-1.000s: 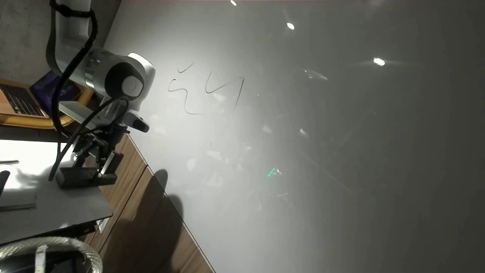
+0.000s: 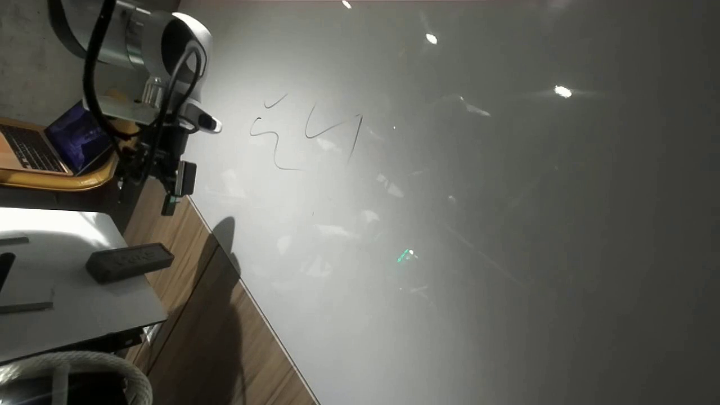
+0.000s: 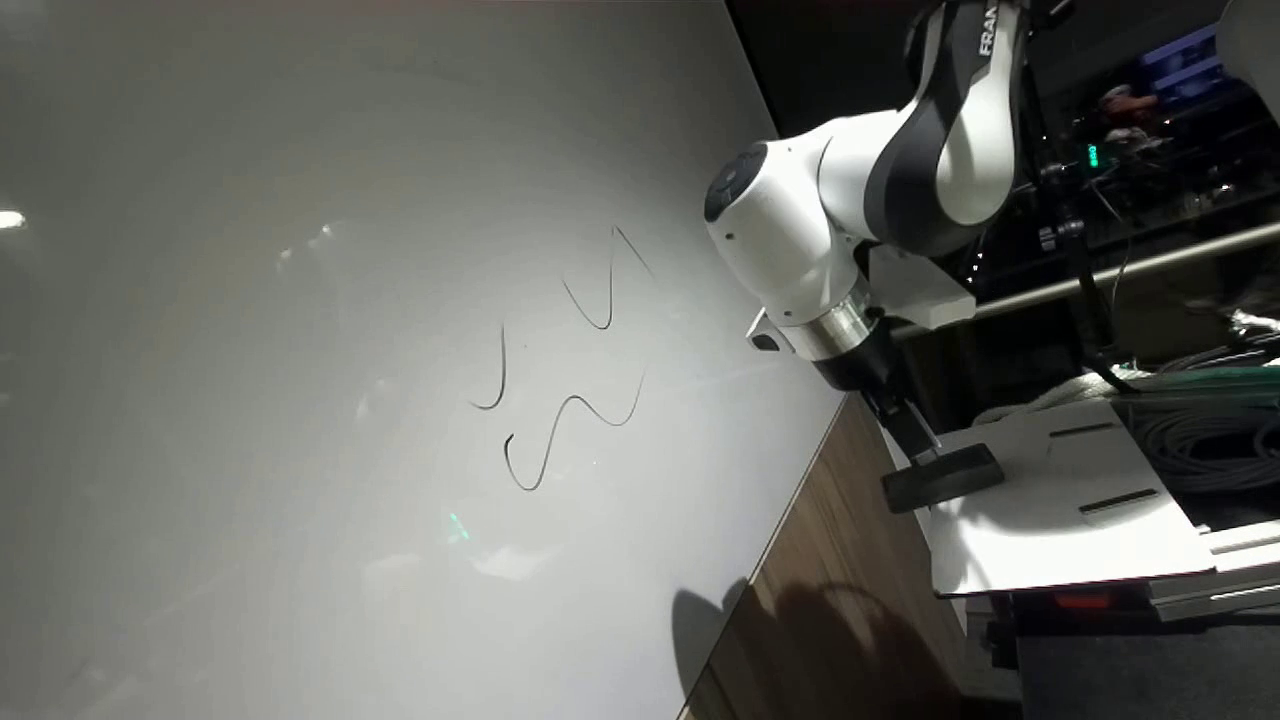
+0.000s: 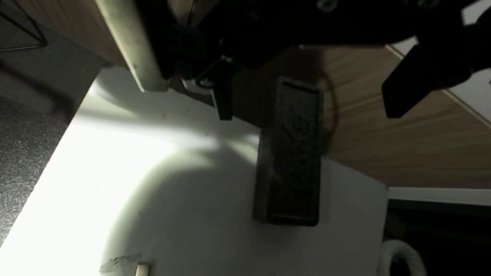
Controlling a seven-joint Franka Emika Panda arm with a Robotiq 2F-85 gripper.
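A dark block-shaped eraser (image 4: pixel 294 161) lies on the white tabletop (image 4: pixel 193 230), one end reaching past the table's edge above the wood-grain panel. In exterior view 1 the same eraser (image 2: pixel 129 262) is clear of the arm, which hangs above it. My gripper is open, its two dark fingers well apart and nothing held between them. From the wrist the far end of the eraser appears in the gap between the fingers, with no contact visible. Black pen strokes mark the whiteboard (image 3: pixel 240 396), including a wavy line (image 3: pixel 572 400).
Wood-grain panelling (image 2: pixel 202 297) separates the table from the whiteboard. A laptop (image 2: pixel 40 145) sits on a chair behind the arm. A coiled rope-like rim (image 2: pixel 81 361) stands below the table. Dark strips lie on the tabletop, and a black cable hangs along the arm.
My arm has risen and drawn back from the eraser, toward the top left of exterior view 1. The eraser stays on the table in about the same place. The pen strokes look unchanged.
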